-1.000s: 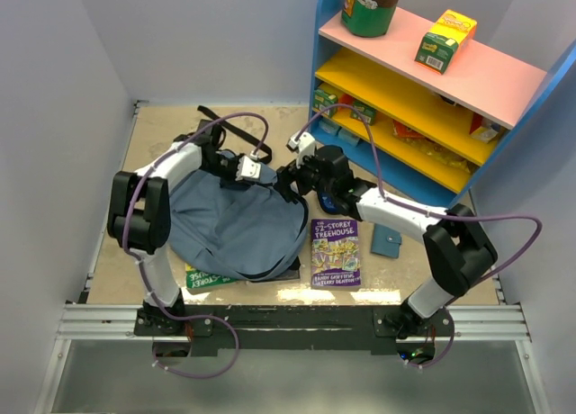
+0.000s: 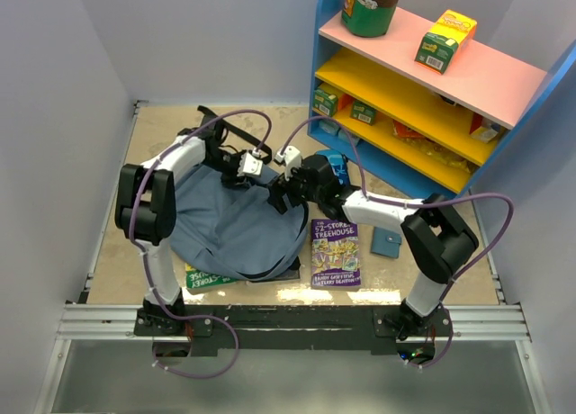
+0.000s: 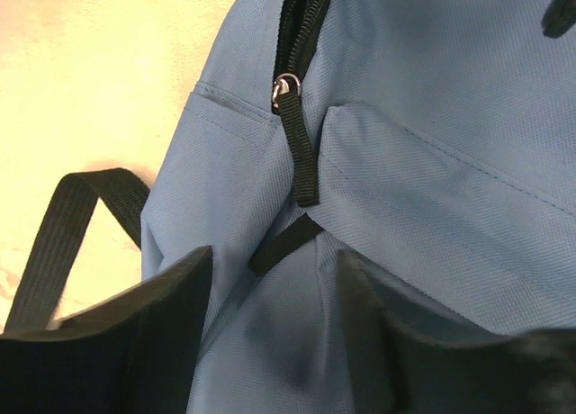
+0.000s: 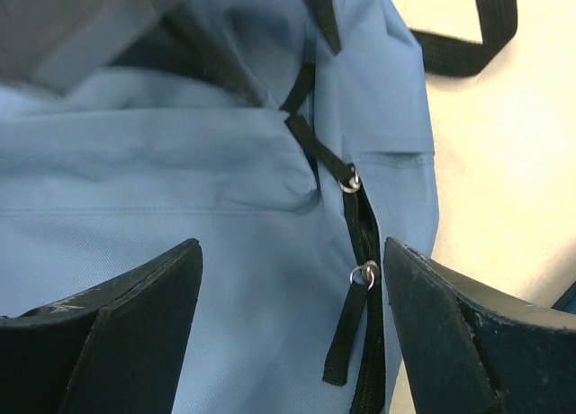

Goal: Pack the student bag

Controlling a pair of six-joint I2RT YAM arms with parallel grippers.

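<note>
A blue-grey student bag [image 2: 236, 232] lies flat on the mat, its black zip running along the far right edge. In the left wrist view, a zip pull [image 3: 301, 153] hangs beyond my left gripper, which stands part open over the fabric. A short black tab [image 3: 283, 244] shows between its fingertips. My right gripper is also part open above the bag. A second zip pull [image 4: 346, 337] appears between its fingers, nearer the right one; whether they touch is unclear. Nothing is clamped in either gripper.
A purple Treehouse book [image 2: 336, 252] and a blue notebook [image 2: 386, 241] lie right of the bag. A green book [image 2: 207, 277] pokes out from under its front edge. The shelf [image 2: 423, 162] stands at the back right. Both grippers are very close together.
My right gripper has moved left and slightly nearer the front, over the bag's edge. The left gripper came slightly right. The bag looks nearly unmoved.
</note>
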